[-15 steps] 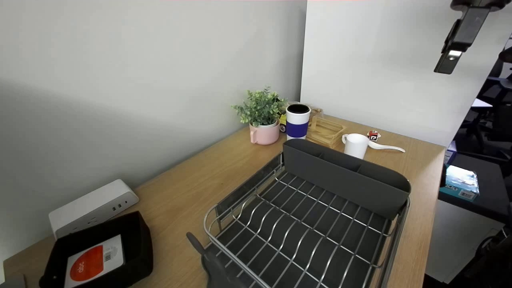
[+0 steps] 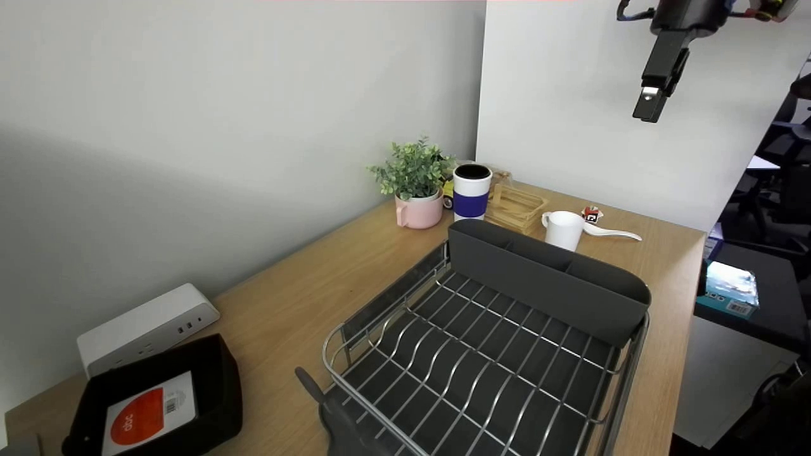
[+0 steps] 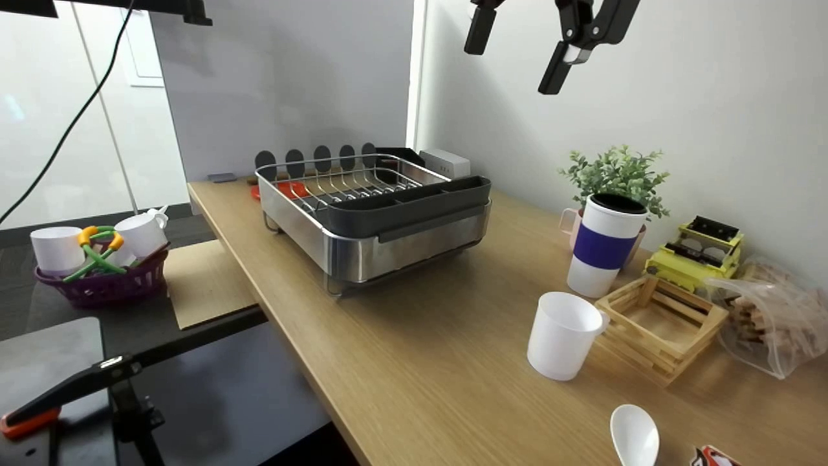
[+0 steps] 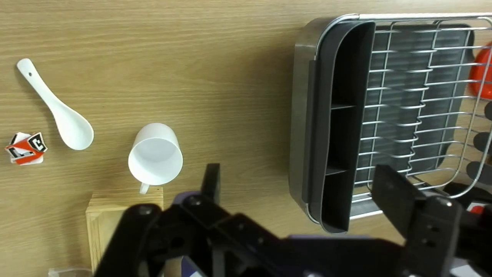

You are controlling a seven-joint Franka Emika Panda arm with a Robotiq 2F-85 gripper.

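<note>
High above the table, my gripper [image 3: 510, 63] stands open with nothing between its fingers. In the wrist view its two dark fingertips [image 4: 211, 180] are spread wide apart. Below lies a white mug [image 3: 563, 334], upright on the wood, and a white spoon [image 4: 62, 110] rests flat beside it. A dish rack [image 3: 299, 233] with wire bars and a dark three-part cutlery holder [image 2: 543, 281] sits farther along the table; its compartments look empty. My gripper touches none of these.
Near the mug are a wooden crate [image 3: 660, 318], a tumbler with a purple band [image 3: 601, 247], a potted plant [image 2: 419, 209], a yellow toy vehicle [image 3: 691, 260] and a clear bag [image 3: 768, 318]. A small red-and-white item [image 4: 27, 148] lies by the spoon. Open tabletop separates mug and rack.
In exterior view 1 my gripper has shifted left and slightly down, and its tilt has changed. The objects on the table have stayed where they were.
</note>
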